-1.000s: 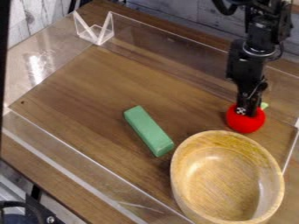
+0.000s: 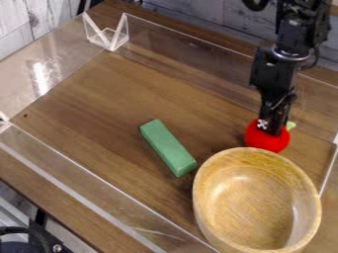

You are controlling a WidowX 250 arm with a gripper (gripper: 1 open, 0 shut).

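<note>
My black gripper (image 2: pixel 271 123) comes down from the top right onto a red round object (image 2: pixel 266 140) with a small green bit at its side, and is shut on it. The object rests just behind a large tan bowl (image 2: pixel 255 206), at the right of the camera view. The fingertips are partly hidden against the red object.
A green block (image 2: pixel 169 147) lies left of the bowl on the wooden table (image 2: pixel 99 109). A clear plastic holder (image 2: pixel 106 33) stands at the back left. The table's middle and left are mostly clear.
My gripper and the red object have shifted slightly left and toward the bowl.
</note>
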